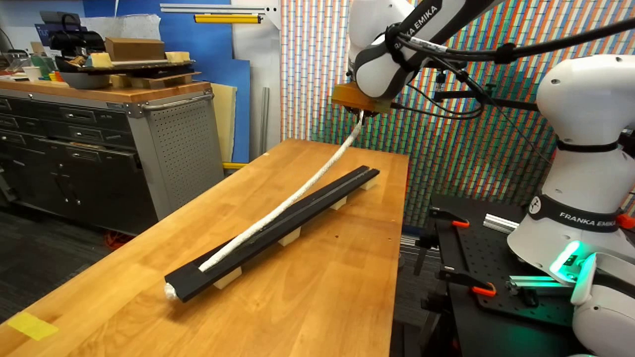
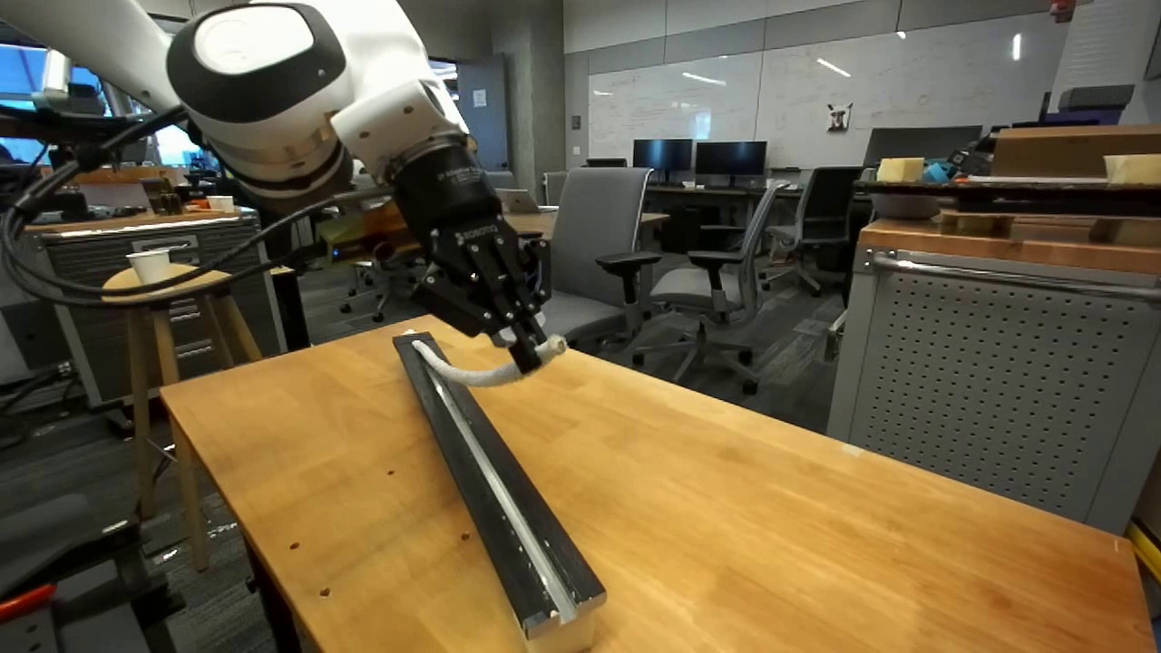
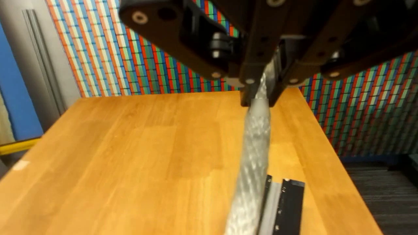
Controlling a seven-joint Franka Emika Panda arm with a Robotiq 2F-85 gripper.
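A white braided rope (image 1: 297, 193) runs from the near end of a black grooved beam (image 1: 271, 235) up to my gripper (image 1: 361, 114). In the wrist view the gripper is shut on the rope (image 3: 254, 156), which hangs down toward the camera. A short tip of the rope pokes out past the fingers (image 2: 530, 354) in exterior view 2. Between its two ends the rope stretches in a slight curve above the beam, and much of the groove (image 2: 490, 479) lies empty. A frayed white end (image 1: 170, 291) shows at the beam's near end face.
Small wooden blocks (image 1: 289, 237) prop the beam off the wooden table (image 1: 333, 291). Yellow tape (image 1: 32, 325) sticks to the table's near left corner. Bare tabletop lies on both sides of the beam. A second white arm (image 1: 580, 160) stands to the right.
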